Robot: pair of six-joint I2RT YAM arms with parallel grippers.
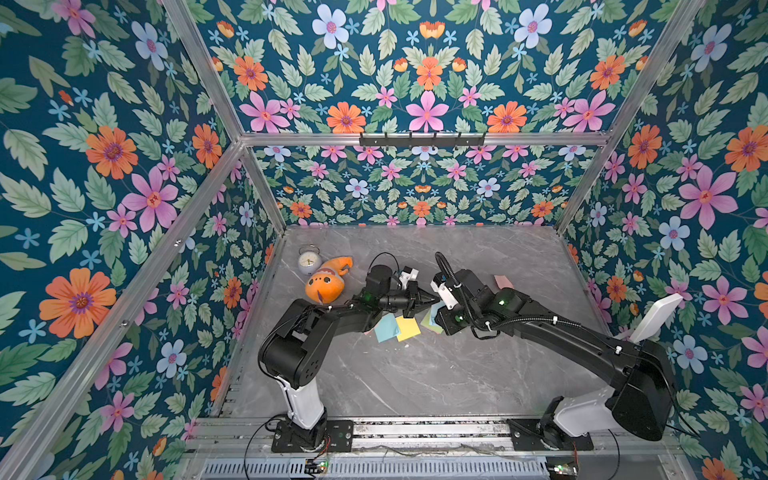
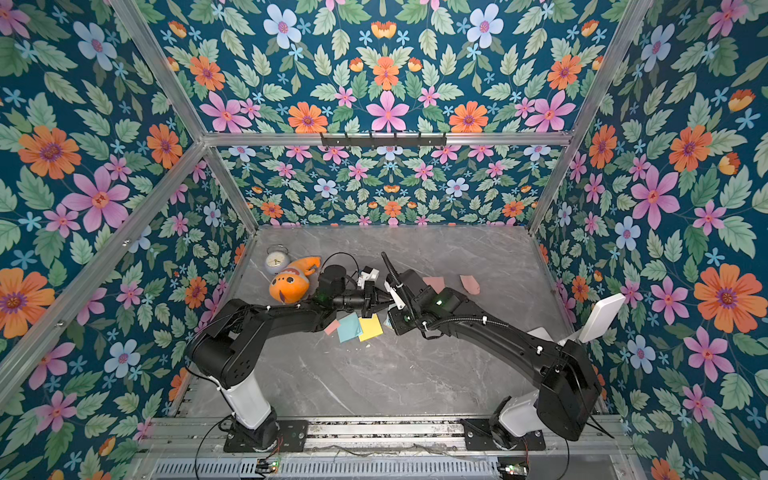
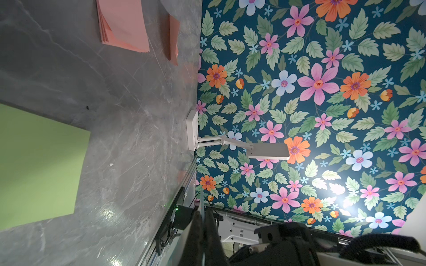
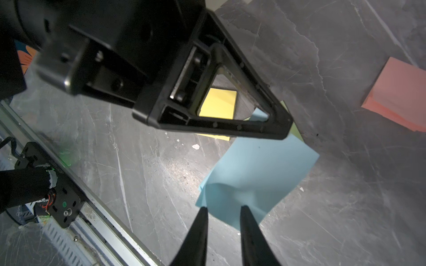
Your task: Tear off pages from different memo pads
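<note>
My left gripper [image 1: 425,297] is held tilted over the middle of the table, shut, with a thin pale blue edge visible along its fingertips in the left wrist view. Below it in the right wrist view hangs a light blue sheet [image 4: 261,173], over a green pad. My right gripper is part open, its fingertips at the sheet's lower edge; whether they touch it is unclear. A yellow pad [image 1: 408,328] and a blue pad [image 2: 349,327] lie nearby, and pink pads [image 4: 395,93] lie behind.
An orange plush toy [image 1: 324,284] and an alarm clock [image 1: 309,260] stand at the back left. A white lamp [image 1: 654,324] is at the right edge. The front of the table [image 1: 424,384] is clear.
</note>
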